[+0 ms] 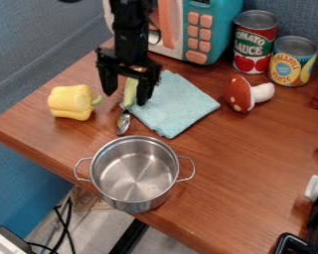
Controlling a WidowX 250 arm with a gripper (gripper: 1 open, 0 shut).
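Observation:
My black gripper (126, 85) hangs over the back left of the wooden table, fingers pointing down and apart, above a pale yellow-green item (130, 93) that lies by the edge of a light blue cloth (178, 107). Whether it touches that item is unclear. A yellow pepper (73, 101) lies to the left, a spoon (123, 123) just in front, and a steel pot (134, 174) at the front.
A toy mushroom (244, 92), two cans (253, 45) (293, 63) and a teal microwave (202, 35) stand at the back right. A black appliance (309, 233) is at the right edge. The right middle of the table is clear.

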